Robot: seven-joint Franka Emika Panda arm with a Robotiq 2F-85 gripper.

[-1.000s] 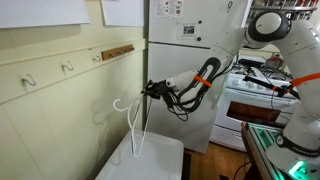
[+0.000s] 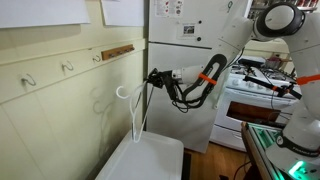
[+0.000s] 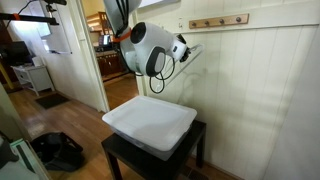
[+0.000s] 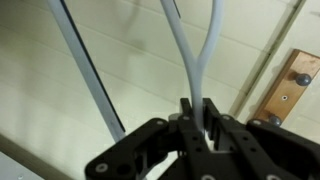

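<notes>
A white plastic hanger (image 2: 137, 122) hangs in the air in front of the wall, its curved hook toward the left. My gripper (image 2: 151, 78) is shut on it. In the wrist view, pale strips of the hanger (image 4: 190, 50) run up from between the dark fingers of my gripper. From the second exterior side, my gripper (image 3: 181, 48) is close to the panelled wall, and the hanger is hard to make out there. A wooden peg rail (image 3: 218, 20) is fixed to the wall, above the gripper's height; its dark pegs (image 4: 302, 79) show at the right in the wrist view.
Several metal hooks (image 2: 68, 67) line the wall to the left of the rail. Below the hanger stands a white-lidded bin (image 3: 150, 122) on a black table (image 3: 119, 151). A fridge (image 2: 181, 72) and a stove (image 2: 237, 101) stand behind the arm.
My gripper has moved upward with the hanger, and the hanger's hook is now higher against the wall. The bin has stayed where it was.
</notes>
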